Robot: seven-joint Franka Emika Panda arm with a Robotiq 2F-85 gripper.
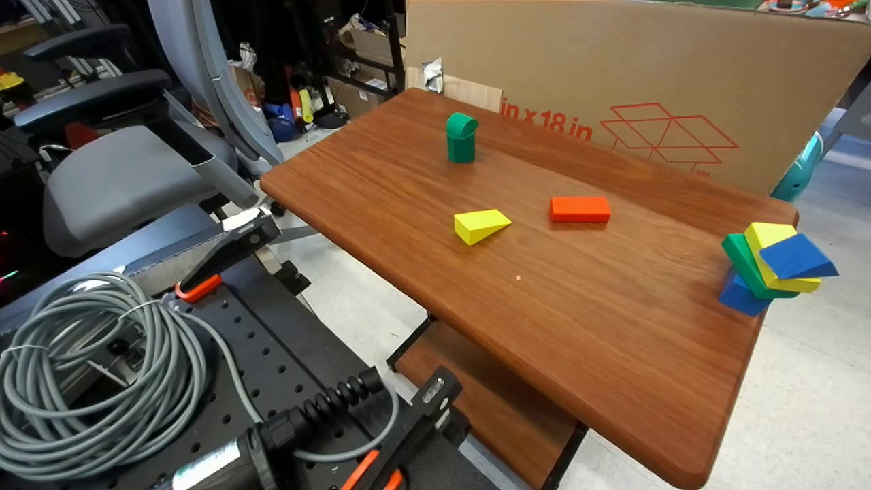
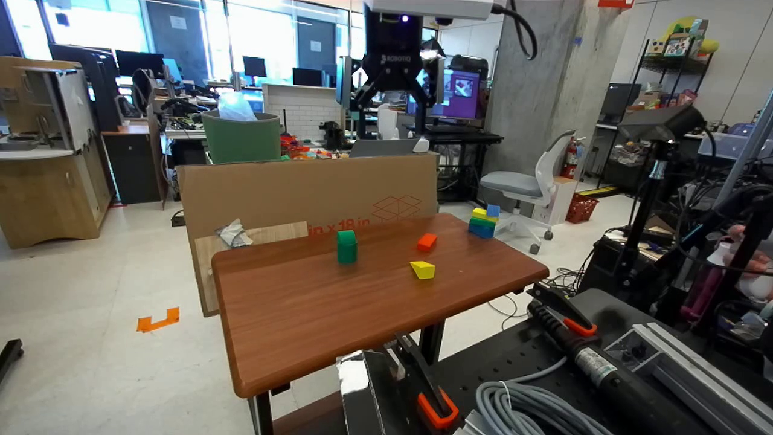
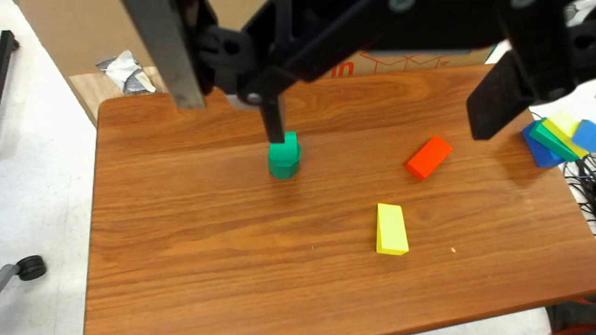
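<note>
My gripper [image 2: 391, 138] hangs high above the table, open, with nothing between its fingers; exterior view 1 does not show it. On the wooden table stands a green block pair [image 1: 461, 139], a rounded piece atop an upright one. A yellow wedge [image 1: 480, 224] lies near the middle, and a red-orange rectangular block [image 1: 580, 209] lies beyond it, apart from it. At the right end several blue, green and yellow blocks form a skewed stack [image 1: 771, 265]. In the wrist view, one fingertip [image 3: 274, 123] overlaps the top of the green pair from the camera's angle.
A tall cardboard box [image 1: 653, 90] walls off the table's back edge. Along the near side is a black cart top [image 1: 269, 351] with coiled grey cable [image 1: 98, 376] and clamps. Much of the tabletop [image 1: 571, 327] is bare.
</note>
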